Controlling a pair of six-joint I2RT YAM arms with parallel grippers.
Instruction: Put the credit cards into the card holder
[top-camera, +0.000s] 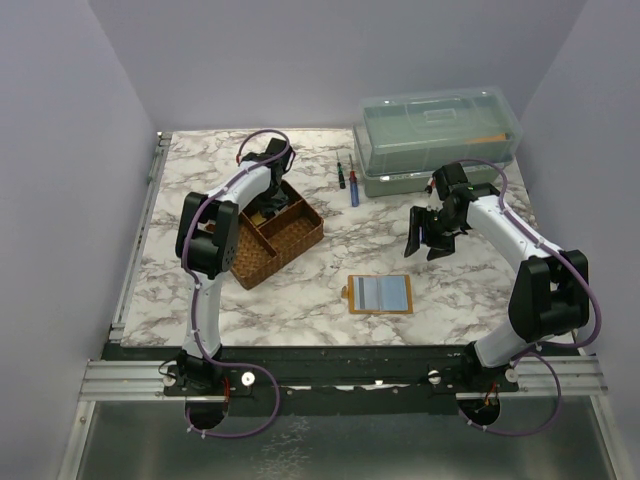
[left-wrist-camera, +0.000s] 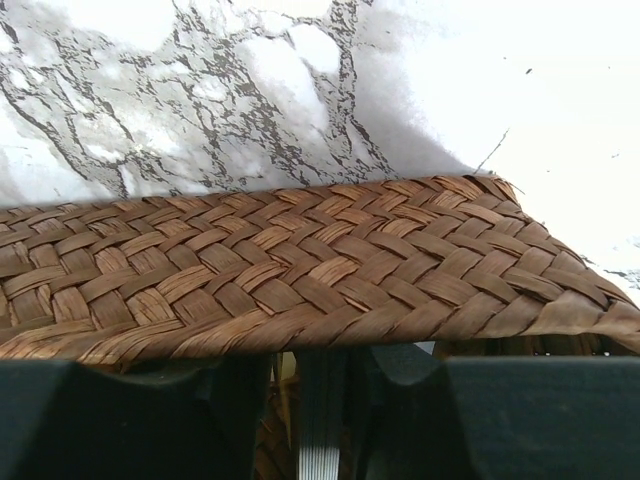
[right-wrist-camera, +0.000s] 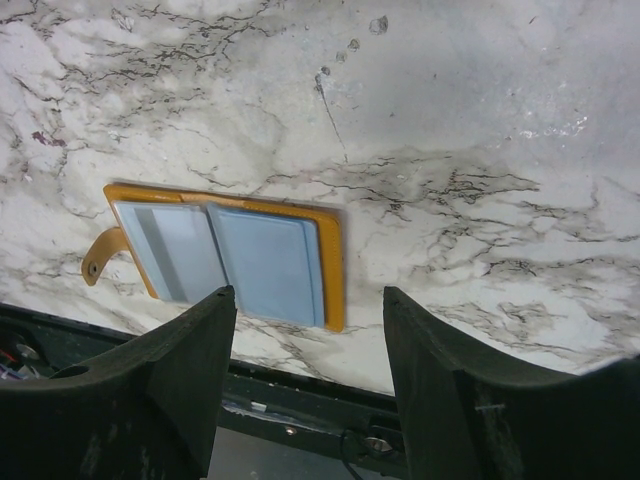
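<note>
The left gripper reaches down into the back compartment of the brown woven basket (top-camera: 256, 262). In the left wrist view a thin, upright striped stack (left-wrist-camera: 319, 460), seemingly cards edge-on, lies between its fingers. A gap shows on the stack's left side, so the fingers are not closed on it; most of the stack is hidden. Flat on the table lies the open card holder (right-wrist-camera: 333, 270), tan-edged with clear pale sleeves and a strap at its left. Above and to the right of it, my right gripper (top-camera: 425, 248) is open and empty.
The basket's woven rim (left-wrist-camera: 300, 270) stands close in front of the left fingers. Two screwdrivers, one of them blue-handled (top-camera: 354, 190), lie at the back middle. Behind the right arm is a green lidded box (top-camera: 440, 135). Marble between basket and holder is clear.
</note>
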